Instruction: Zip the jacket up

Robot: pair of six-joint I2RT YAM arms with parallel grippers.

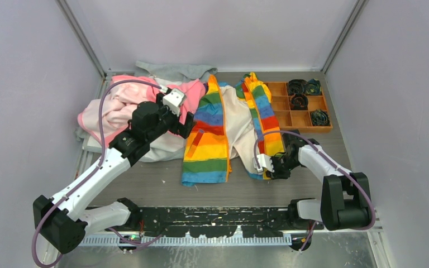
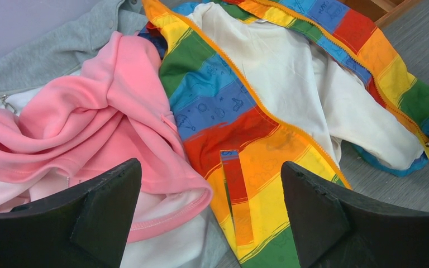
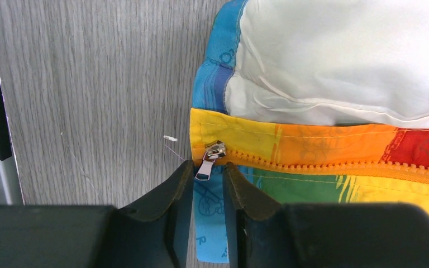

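Observation:
The rainbow jacket with white lining lies open, its two zipper sides apart. In the right wrist view the metal zipper slider sits at the end of the orange zipper, its pull tab hanging between the fingertips of my right gripper, which is part open; contact is unclear. In the top view that gripper is at the right panel's lower end. My left gripper stands open above the jacket's left panel and pink clothing, nothing between its fingers.
An orange compartment tray with coiled dark items stands at the back right. Pink, white and grey garments fill the back left. Bare grey table shows along the front.

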